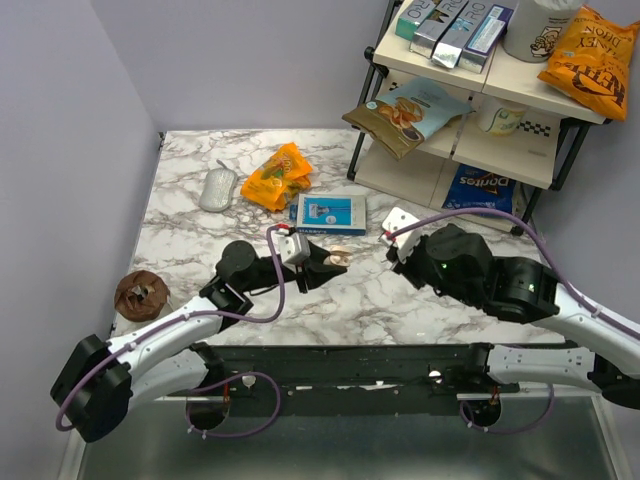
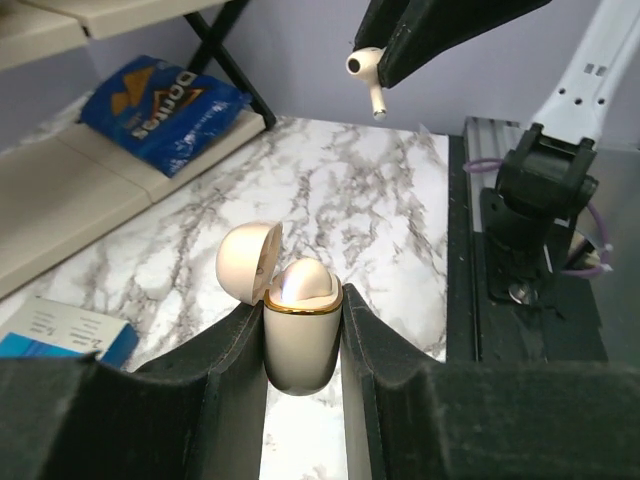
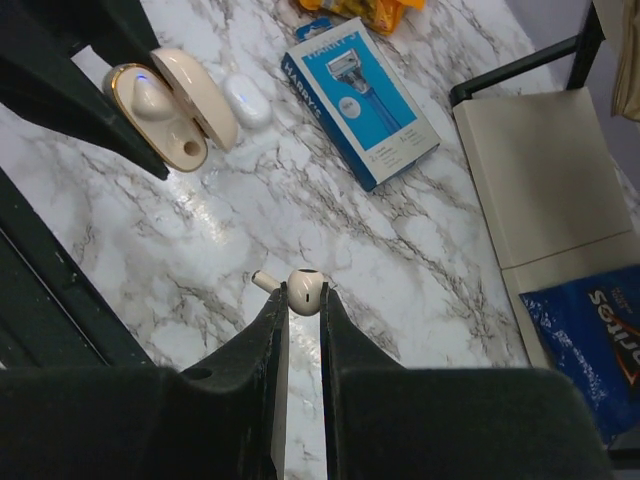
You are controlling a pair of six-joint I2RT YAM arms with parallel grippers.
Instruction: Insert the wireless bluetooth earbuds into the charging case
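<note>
My left gripper (image 1: 328, 268) is shut on the cream charging case (image 2: 302, 345), held above the table. Its lid (image 2: 246, 262) stands open. One earbud (image 3: 152, 98) is seated inside, and beside it the other socket (image 3: 192, 149) shows empty. To the right of the case in the top view is my right gripper (image 1: 393, 262), raised and apart from it. Between its fingertips is a white earbud, gripped at the head with its stem sticking out to one side; the left wrist view shows that stem (image 2: 377, 100) hanging down.
A razor box (image 1: 332, 214) lies behind the case, near an orange bag (image 1: 277, 178). A small white rounded object (image 3: 247, 100) rests on the table. The shelf (image 1: 420, 185) stands back right. The marble table's front middle is clear.
</note>
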